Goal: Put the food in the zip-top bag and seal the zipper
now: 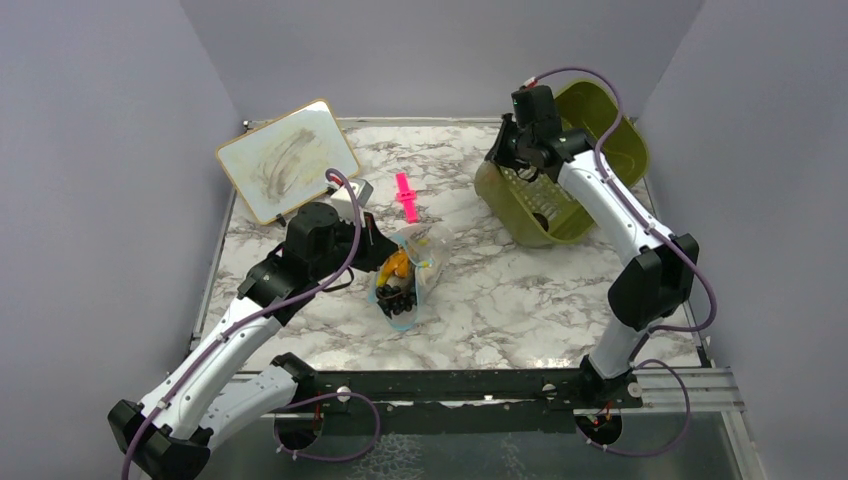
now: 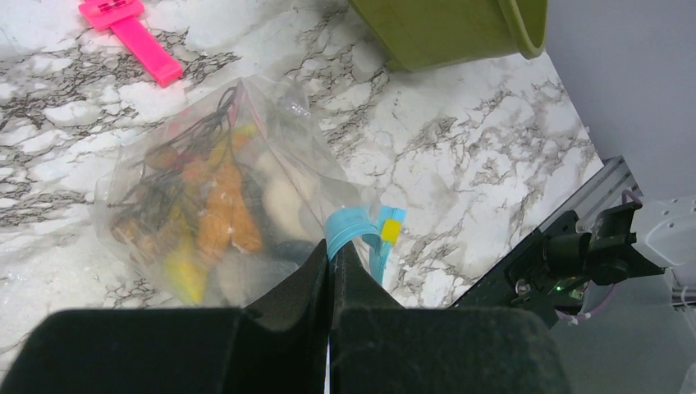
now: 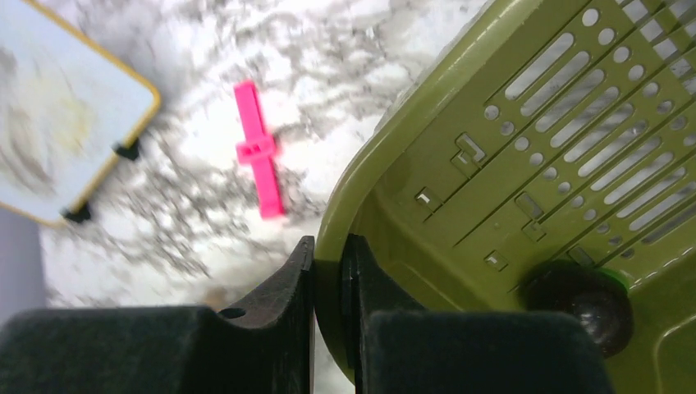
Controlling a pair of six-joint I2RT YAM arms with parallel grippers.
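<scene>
The clear zip top bag (image 1: 435,252) lies on the marble table with toy food (image 2: 226,209) inside, orange, yellow and dark pieces among it. Its blue zipper edge (image 2: 351,226) curls up at my left gripper, which is shut on the bag's edge there. In the right wrist view my right gripper is shut on the rim of the green basket (image 3: 447,90). The basket stands tilted, and one dark round piece (image 3: 587,304) lies inside it.
A pink clip (image 1: 406,198) lies behind the bag. The whiteboard (image 1: 288,160) with a yellow frame leans at the back left. Bare marble tabletop (image 1: 510,310) stretches to the right of the bag and in front of the basket.
</scene>
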